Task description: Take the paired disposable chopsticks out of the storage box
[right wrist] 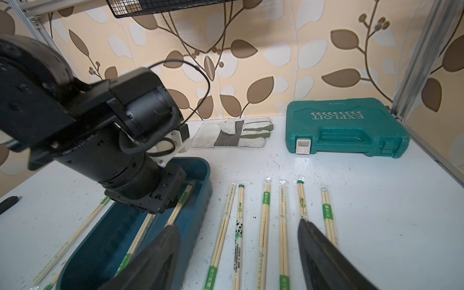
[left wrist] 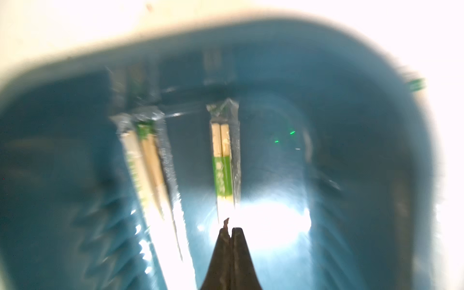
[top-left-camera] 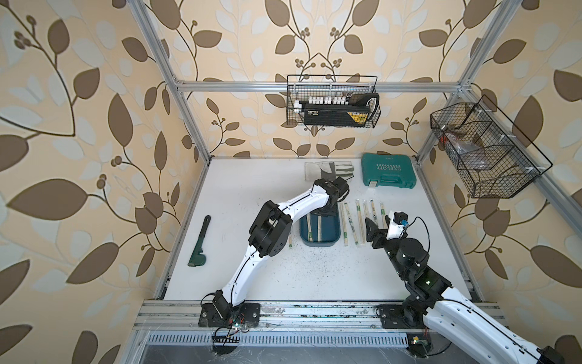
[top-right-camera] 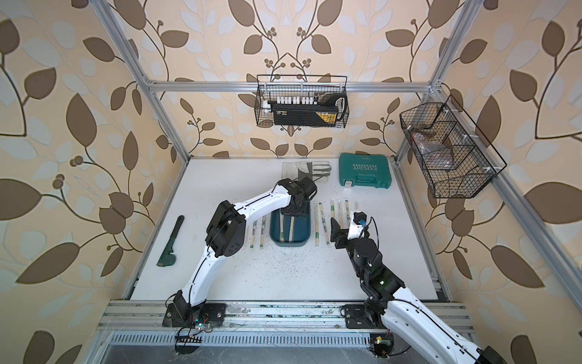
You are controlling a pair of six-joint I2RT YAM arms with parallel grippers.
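In the left wrist view the blue storage box (left wrist: 362, 120) holds three wrapped chopstick pairs: one (left wrist: 222, 145) in the middle, two slanting together at left. My left gripper is over the middle pair's lower part, its tips shut together; whether they touch the wrapper I cannot tell. The pairs also show in the box in the right wrist view, partly behind the left arm. My right gripper stands open right of the box (top-left-camera: 319, 241), over loose chopstick pairs (right wrist: 264, 227) on the table, with nothing held.
More chopstick pairs lie left of the box (top-right-camera: 262, 233). A glove (right wrist: 227, 133) and green case (right wrist: 345, 128) lie at the back. A green wrench (top-left-camera: 200, 242) is at far left; wire baskets (top-left-camera: 333, 103) hang above. The front table is clear.
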